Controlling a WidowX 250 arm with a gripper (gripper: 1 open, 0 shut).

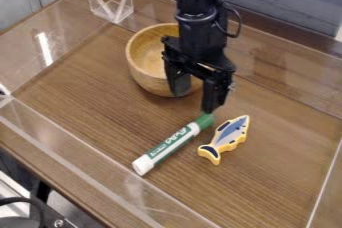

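Observation:
My black gripper (195,86) hangs over the middle of the wooden table, open, above the top end of a green-and-white tube (175,143), which lies diagonally. To the right of the tube lies a small yellow, white and blue item (225,139). Behind the gripper a tan bowl (144,50) is partly hidden by the arm.
A clear wire or plastic holder (112,5) stands at the back left. The table (74,102) is clear at the left and right. A dark cable shows at the lower left edge.

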